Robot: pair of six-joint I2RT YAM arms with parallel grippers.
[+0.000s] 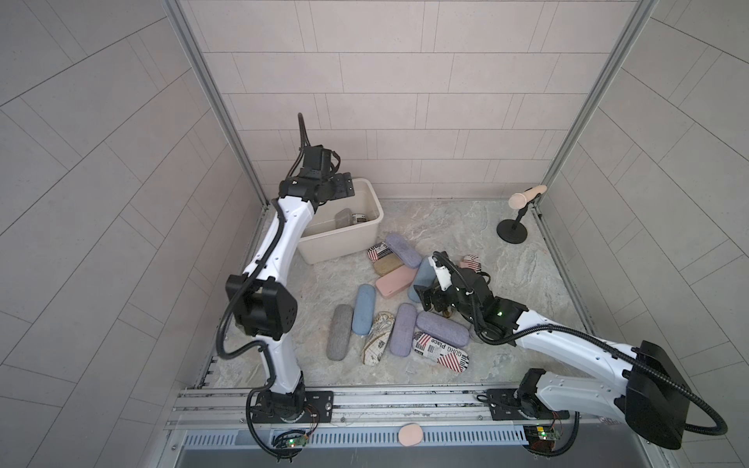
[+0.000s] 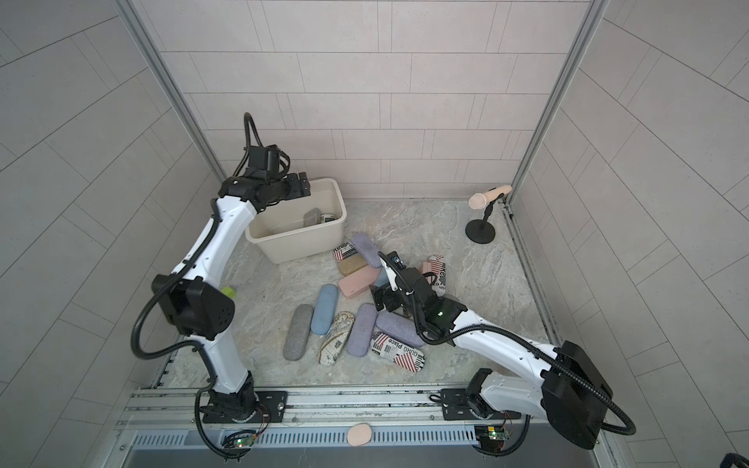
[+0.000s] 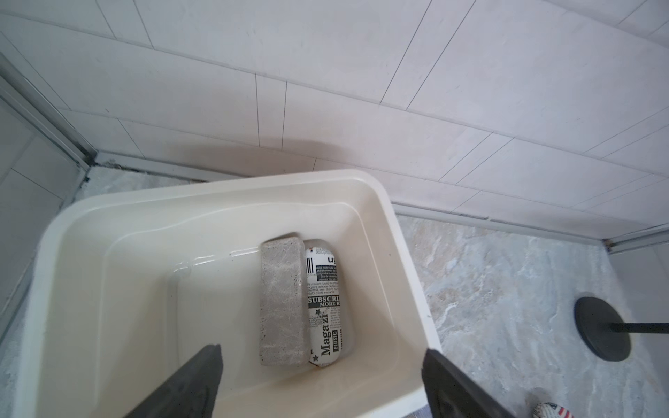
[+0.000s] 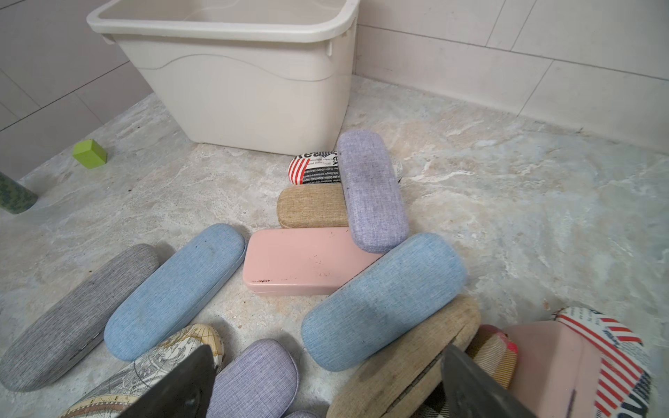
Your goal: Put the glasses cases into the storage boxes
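My left gripper is open and empty above the cream storage box (image 3: 104, 202). Inside that box, a grey-brown case (image 3: 283, 306) and a newsprint case (image 3: 323, 306) lie side by side near its right wall. Over the pile on the table, my right gripper stands open with nothing held. Below and ahead of it are a blue case (image 4: 383, 299) leaning on a tan case (image 4: 411, 369), a pink case (image 4: 306, 257), a lilac case (image 4: 373, 188) and a brown case (image 4: 310, 207). Farther left lie a grey case (image 1: 340, 331) and another blue case (image 1: 363, 309).
A small green cube (image 4: 90, 154) sits left of the box, with a dark green cylinder (image 4: 14, 195) near it. A black-based stand (image 1: 512, 230) occupies the back right. Bare tabletop (image 1: 452, 218) lies between box and stand.
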